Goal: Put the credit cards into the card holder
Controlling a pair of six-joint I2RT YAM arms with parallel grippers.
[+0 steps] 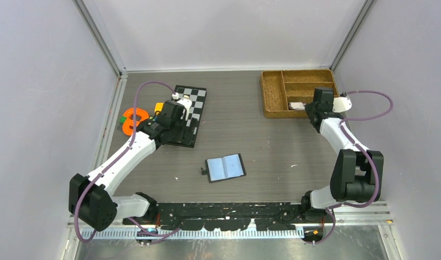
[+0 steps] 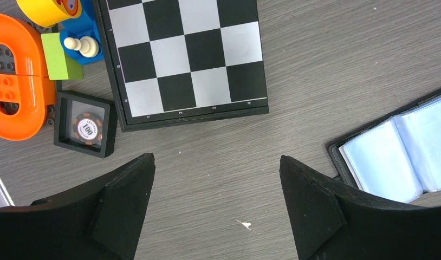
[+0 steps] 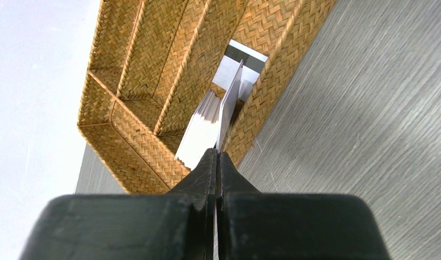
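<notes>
The card holder point(image 1: 225, 167) lies unfolded on the table, dark-edged with pale clear pages; in the left wrist view the holder point(image 2: 382, 162) is at the right edge. White cards point(image 3: 201, 132) stand stacked on edge in a compartment of the woven tray, with a dark-striped card point(image 3: 240, 64) flat behind them. Over that compartment my right gripper is shut with a thin single card point(image 3: 229, 105) edge-on between its fingertips. My left gripper stands open and empty above bare table near the chessboard.
The woven tray point(image 1: 272, 92) has walled compartments at the back right. At the left are a chessboard point(image 2: 188, 51), a framed poker chip point(image 2: 87, 129) and an orange toy piece point(image 2: 39, 92). Bare table separates holder and tray.
</notes>
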